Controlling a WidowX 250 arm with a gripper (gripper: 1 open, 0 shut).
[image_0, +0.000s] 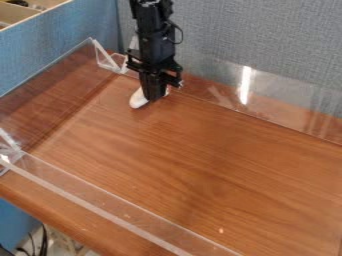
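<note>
The black robot gripper (154, 84) reaches down from the top of the view to the back-left part of the wooden table. A small white elongated object (138, 98) lies at its fingertips, tilted diagonally and partly hidden by the gripper. Whether the fingers are shut, and whether they grip the object or only touch it, is too small and dark to tell.
Clear plastic walls (243, 85) edge the table, with a grey textured panel (267, 35) behind and a blue panel (34, 55) at the left. Most of the table surface is bare.
</note>
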